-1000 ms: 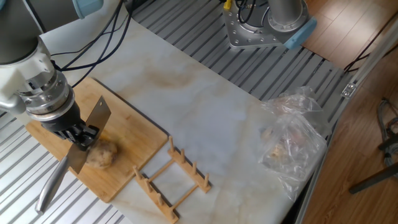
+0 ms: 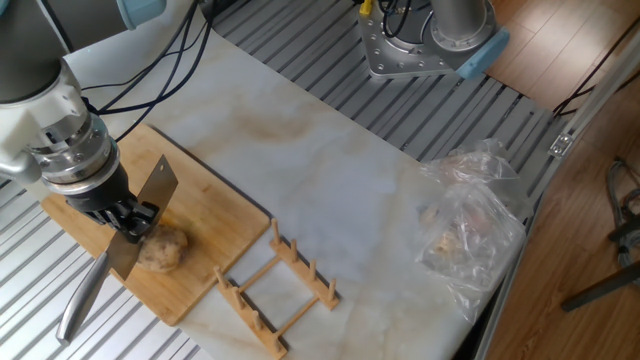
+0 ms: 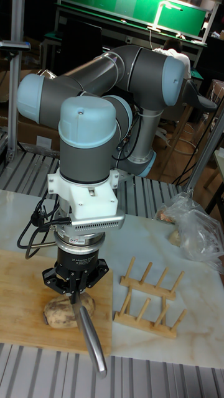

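Note:
In exterior view 2, my gripper point(image 2: 138, 220) is shut on a cleaver-like knife point(image 2: 158, 190) above the wooden cutting board point(image 2: 212, 200). The knife's metal handle point(image 2: 82, 300) reaches out past the board's near edge, and in exterior view 3 that handle point(image 3: 91, 335) points down toward the camera. A brown potato point(image 2: 165, 252) lies on the board right beside the blade, partly hidden by it and by the fingers. Exterior view 3 puts the potato point(image 3: 63, 313) just below my gripper point(image 3: 77, 290). Whether the blade touches the potato cannot be told.
A wooden peg rack point(image 2: 262, 272) stands on the marble-patterned tabletop point(image 2: 350, 200) next to the board's right corner. Clear plastic bags point(image 2: 470, 235) with something inside lie at the table's right end. Between bags and board the top is bare except for the peg rack.

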